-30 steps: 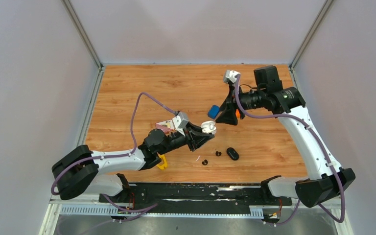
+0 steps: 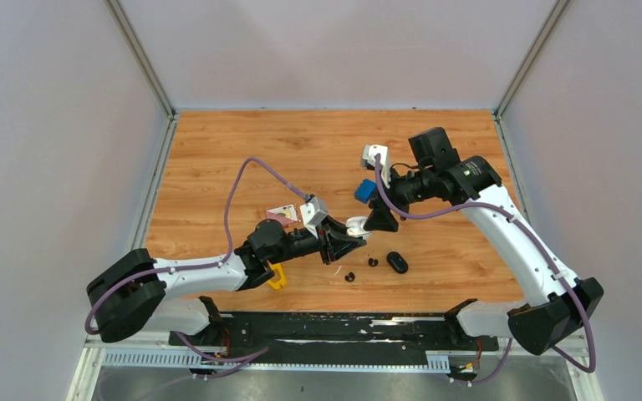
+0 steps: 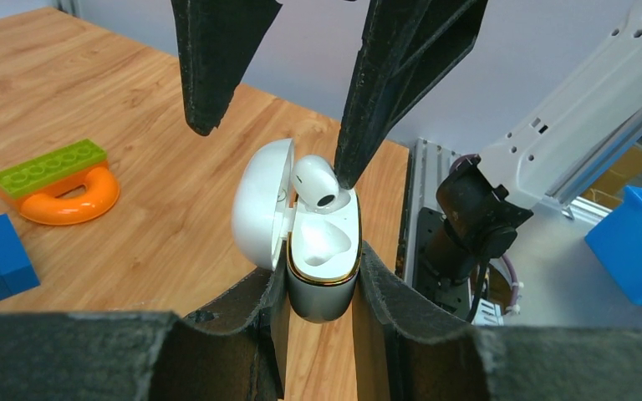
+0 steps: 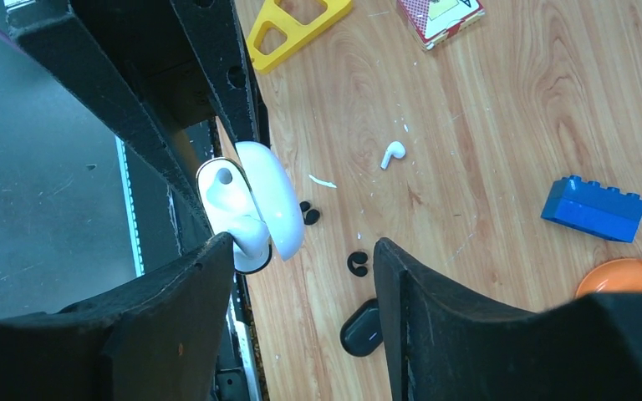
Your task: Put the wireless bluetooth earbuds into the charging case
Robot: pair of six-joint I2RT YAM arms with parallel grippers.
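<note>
The white charging case [image 3: 257, 205] is held upright with its lid open by my left gripper, shut on its base. An earbud [image 3: 312, 177] sits tilted in one slot at the top; the other slot is empty. My right gripper stands open over the case, one finger touching or very near that earbud. A second white earbud [image 4: 394, 153] lies on the wooden table [image 4: 468, 125].
Around are a blue brick [image 4: 593, 209], an orange-and-green toy [image 3: 65, 197], a yellow piece [image 4: 301, 33], a card box [image 4: 440, 17], a black oval object [image 4: 361, 327] and small black pieces [image 4: 357, 263]. The back table area is clear.
My right gripper has moved left and down toward the case.
</note>
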